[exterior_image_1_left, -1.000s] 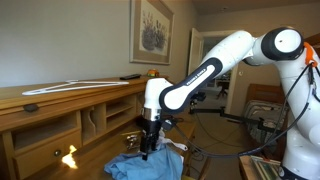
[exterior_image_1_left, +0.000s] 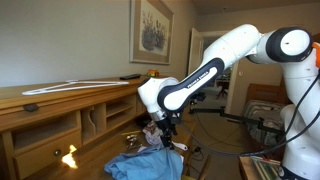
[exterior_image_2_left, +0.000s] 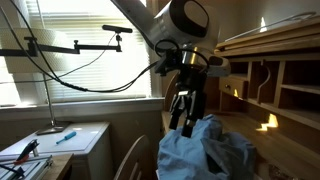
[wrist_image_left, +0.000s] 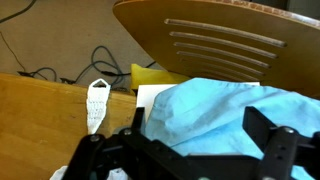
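A light blue cloth (wrist_image_left: 215, 115) lies crumpled on the wooden desk, partly beneath my gripper in the wrist view. My gripper is open, its two dark fingers wide apart, with the cloth showing in the gap and nothing held. In exterior view 2 the gripper (exterior_image_2_left: 181, 118) points down just above the cloth (exterior_image_2_left: 205, 150). Seen from exterior view 1, the gripper (exterior_image_1_left: 168, 137) hovers over the right end of the cloth (exterior_image_1_left: 145, 162). Whether the fingertips touch the cloth, I cannot tell.
A wooden chair back (wrist_image_left: 225, 35) stands close against the desk's front edge. A white strap-like item (wrist_image_left: 97, 107) and a yellow object (wrist_image_left: 155, 77) lie near that edge. Desk cubbyholes (exterior_image_1_left: 85, 122) rise behind the cloth. A white hanger rests on the top shelf.
The arm has swung right and forward over the last second, carrying the gripper from above the cloth's middle to its right end. The cloth looks much the same.
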